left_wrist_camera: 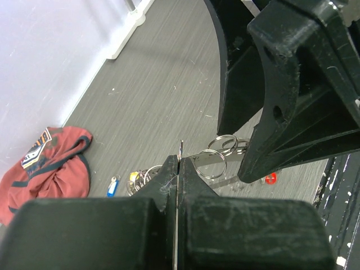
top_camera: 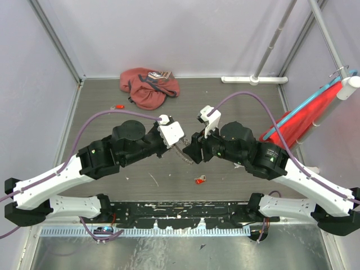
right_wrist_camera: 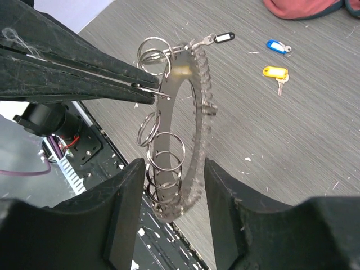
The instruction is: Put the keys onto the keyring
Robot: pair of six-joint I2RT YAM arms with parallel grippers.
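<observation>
My left gripper is shut on the keyring, a thin piece of metal showing between its tips. Seen in the right wrist view, the keyring (right_wrist_camera: 165,124) is a large flat metal hoop hung with several wire rings (right_wrist_camera: 170,152). A key with a black tag (right_wrist_camera: 224,37) is on the table beyond it. My right gripper stands part open, its fingers on either side of the hoop's lower end, apparently without gripping it. Loose on the table are a blue-tagged key (right_wrist_camera: 278,46), a yellow-tagged key (right_wrist_camera: 275,72) and red-tagged keys (top_camera: 200,180) nearer the front.
At the back lies a crumpled red cloth (top_camera: 149,89). Another red tag (top_camera: 119,106) rests at the left of the table. White pipes and a red sheet (top_camera: 312,118) stand to the right. Much of the grey tabletop (top_camera: 225,95) is bare.
</observation>
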